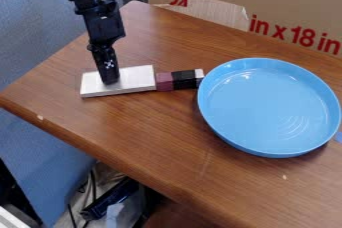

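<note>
My black gripper (pixel 108 76) points straight down at the upper left, its tip resting on or just over a white rectangular block (pixel 134 84). Whether its fingers are open or shut is too small to tell. To the right of the white block, a dark red piece (pixel 166 81) and a black piece with a pale end (pixel 185 79) continue in a line. A round blue plate (pixel 267 107) lies just right of them.
The wooden table (pixel 160 142) is clear at the front and middle. A cardboard box (pixel 254 2) stands along the back right. Cables and bags lie below the table's left edge.
</note>
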